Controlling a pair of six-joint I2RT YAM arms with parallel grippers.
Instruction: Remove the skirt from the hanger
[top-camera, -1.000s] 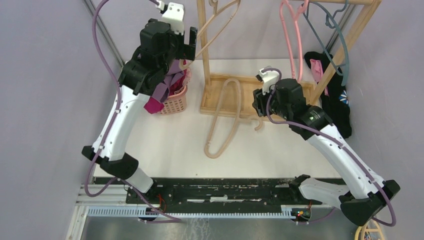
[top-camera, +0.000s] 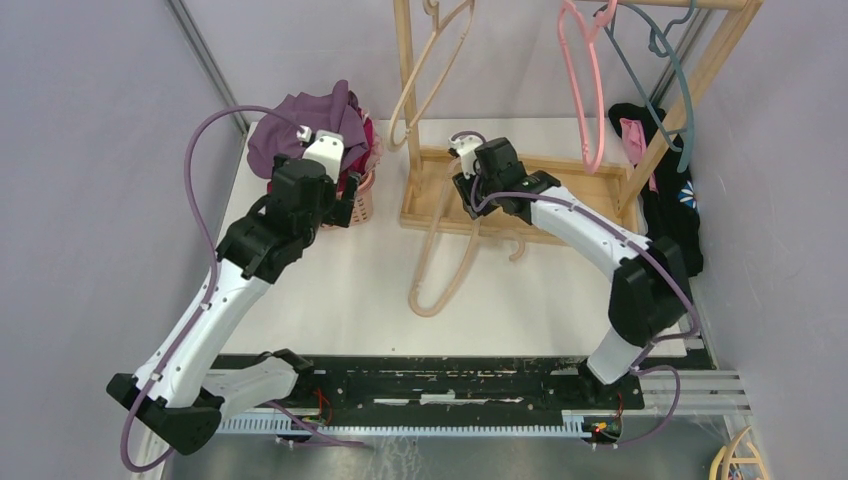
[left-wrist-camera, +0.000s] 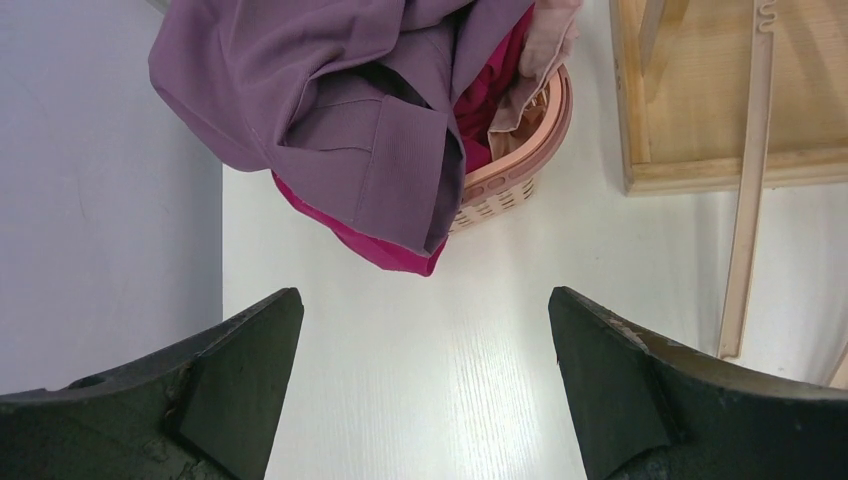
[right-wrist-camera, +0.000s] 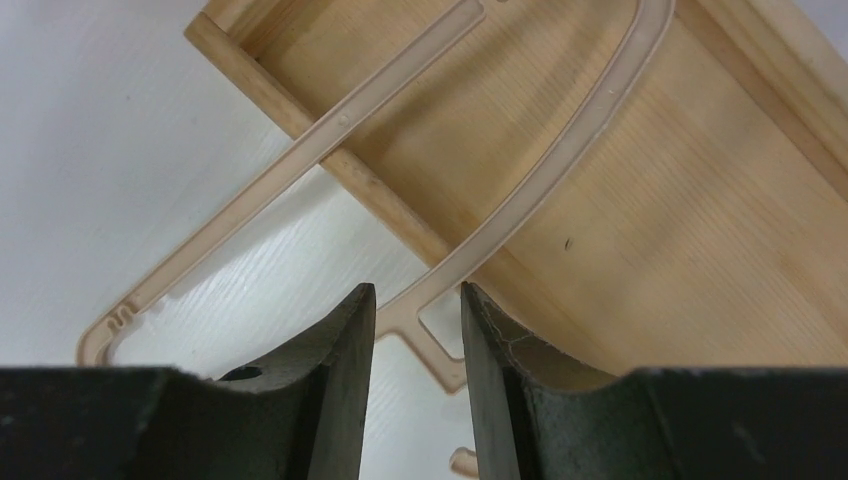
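Observation:
The purple skirt lies heaped over the pink basket at the left, off any hanger; its waistband end droops over the basket's rim in the left wrist view. My left gripper stands open on the near side of the basket, with no cloth between its fingers. A beige hanger lies loose, partly across the wooden base and partly on the table. Above it, my right gripper is part open; the hanger's bar runs across the gap in view, not gripped.
From the wooden rack hang another beige hanger, a pink hanger and a blue-grey hanger. Dark clothing lies at the right wall. The table's front half is mostly clear.
My left gripper has come away from the rack toward the front, and the hanging beige hanger has swung. The skirt now spreads over the basket's back. My right gripper has moved left over the loose hanger.

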